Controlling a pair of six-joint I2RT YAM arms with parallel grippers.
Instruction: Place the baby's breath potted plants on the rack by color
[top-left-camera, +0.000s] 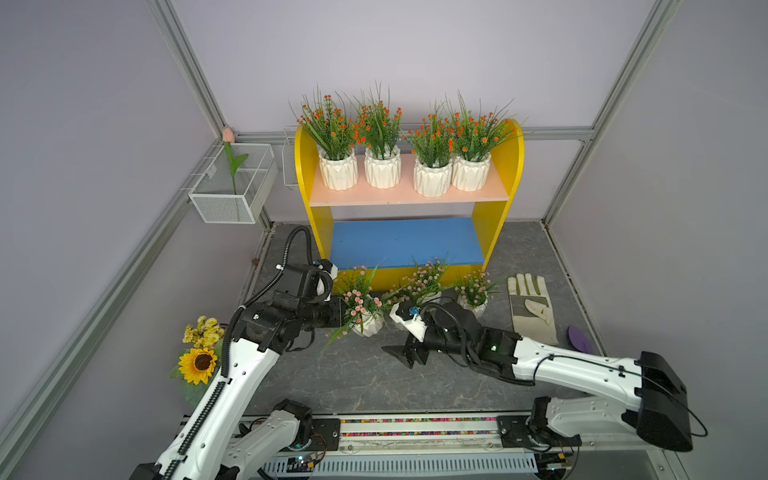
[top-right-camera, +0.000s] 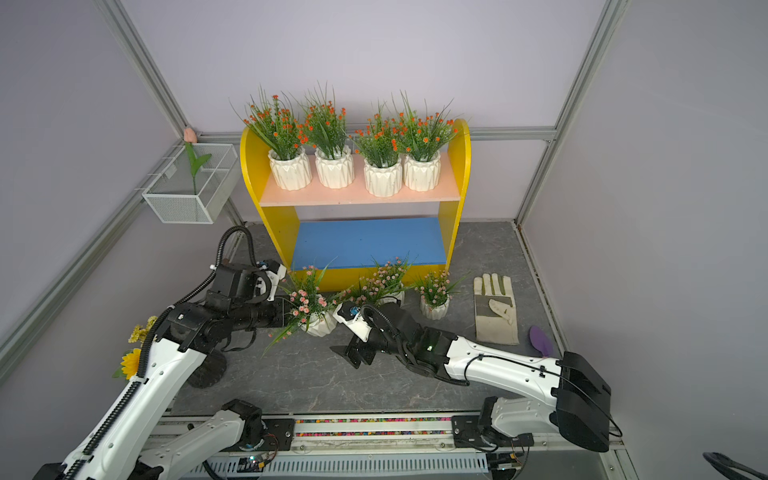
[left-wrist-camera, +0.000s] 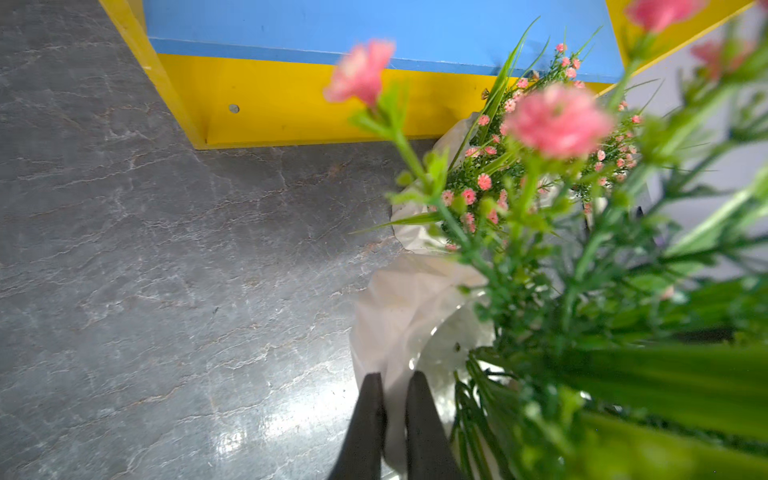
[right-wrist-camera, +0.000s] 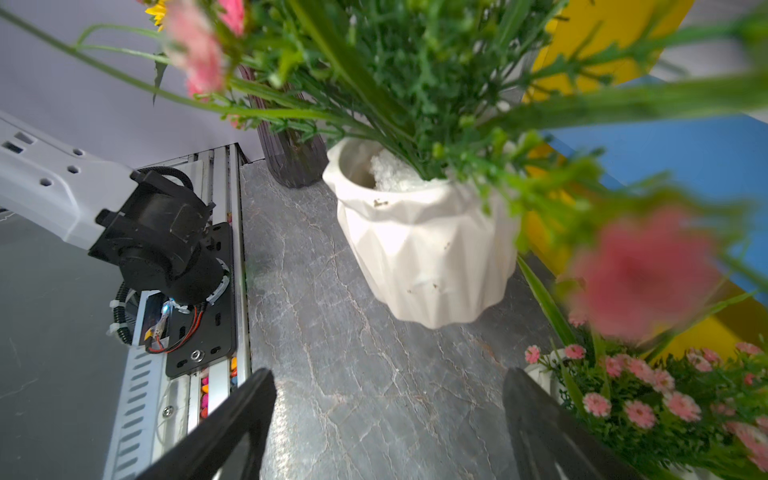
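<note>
A pink-flowered plant in a white pot (right-wrist-camera: 432, 248) is at my left gripper, whose narrow fingers (left-wrist-camera: 369, 416) close over its pot rim. The pot leans and seems clear of the table in the right wrist view. My right gripper stands open near it, nothing between its wide-spread fingers (right-wrist-camera: 240, 424). Several more pink plants, such as the rightmost one (top-right-camera: 434, 289), stand before the rack, partly hidden by the right arm in the top left view. Orange-flowered plants (top-left-camera: 382, 164) fill the rack's pink upper shelf (top-left-camera: 360, 197); its blue lower shelf (top-left-camera: 404, 240) is bare.
Sunflowers (top-left-camera: 197, 365) stand at the left, beside the left arm. A glove (top-left-camera: 532, 308) and a purple tool (top-left-camera: 579, 339) lie at the right. A white wire basket (top-left-camera: 232, 209) hangs at the left wall. The grey table (top-left-camera: 344, 388) is free in front.
</note>
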